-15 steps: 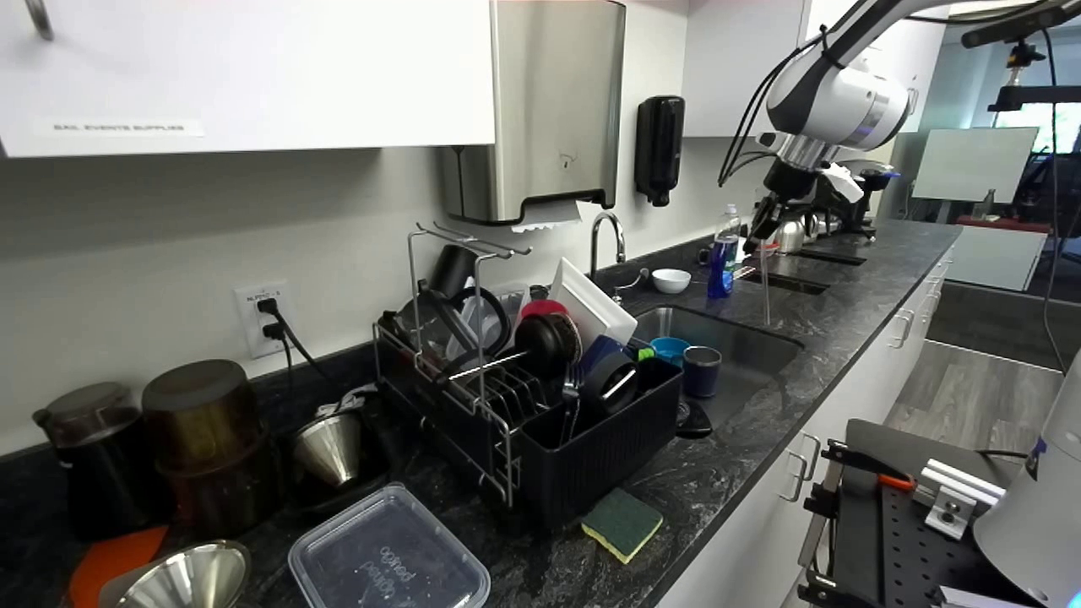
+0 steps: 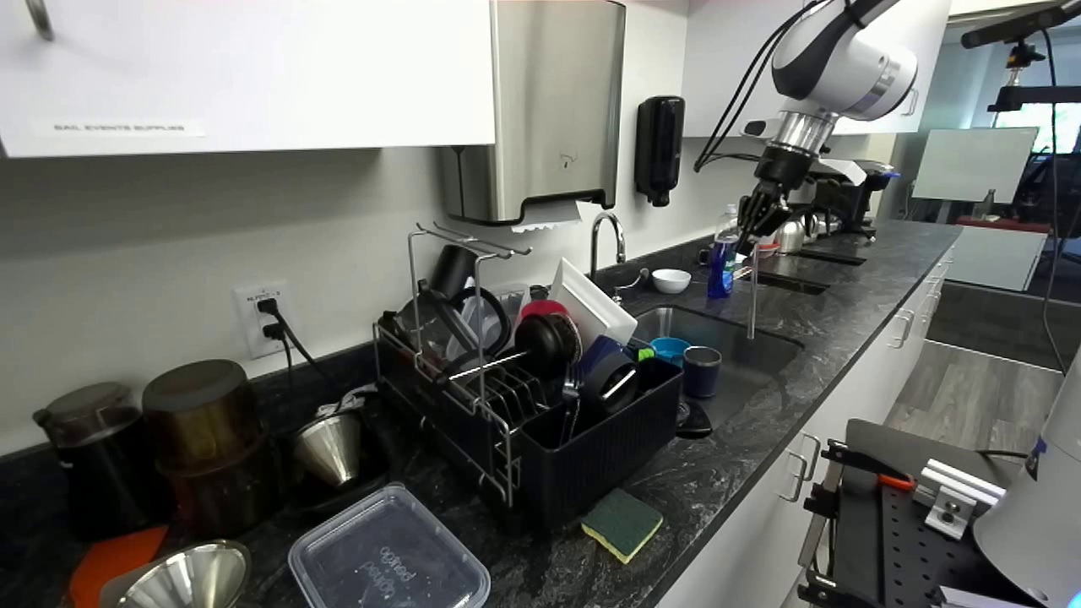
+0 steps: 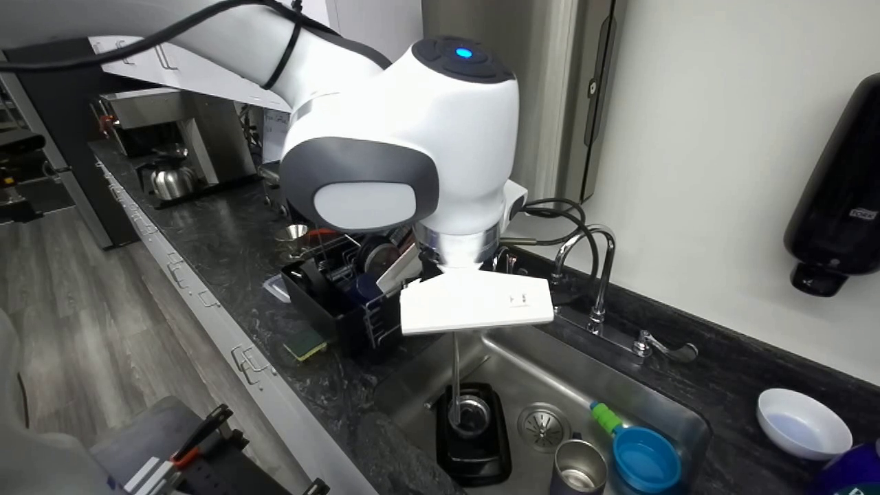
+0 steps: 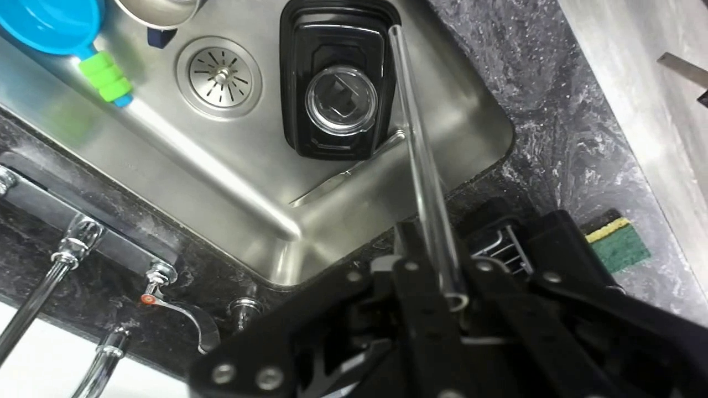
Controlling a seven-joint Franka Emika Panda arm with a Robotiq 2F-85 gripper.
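A clear, thin tube (image 4: 425, 166) is pinched near one end between the fingers of my gripper, which is shut on it. In exterior view 1 the gripper (image 2: 757, 228) is high above the right part of the sink, with the tube (image 2: 752, 294) hanging down almost upright. From the other side, the tube (image 3: 455, 371) drops below the white plate on the wrist, which hides the fingers. Beneath it in the sink lies a black container (image 4: 337, 142) with a round clear piece in it.
The sink (image 3: 528, 375) also holds a blue strainer (image 3: 645, 458) with a green handle and a dark cup (image 3: 579, 467). A loaded dish rack (image 2: 598, 456) stands left of it. A white bowl (image 2: 670, 280), soap bottle (image 2: 721, 265) and faucet (image 3: 608, 272) line the back.
The gripper and wrist have shifted and turned slightly, and the tube has moved left and a little lower in exterior view 1. The tube stays held; the counter things have not moved.
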